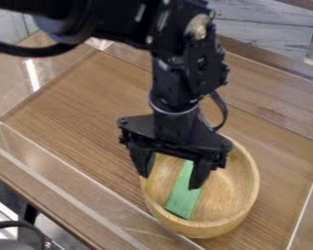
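Observation:
The black gripper (172, 154) hangs over a round wooden bowl (241, 197), open, with its fingers near the bowl's back and left part. A green rectangular block (184, 198) lies in the bowl below the gripper, its upper end partly hidden by the gripper. I see nothing held between the fingers.
The wooden tabletop (67, 117) is clear to the left and right of the bowl. Pale boards (270, 29) run along the back right. A black cable crosses the top left, and another dark piece shows at the bottom left edge.

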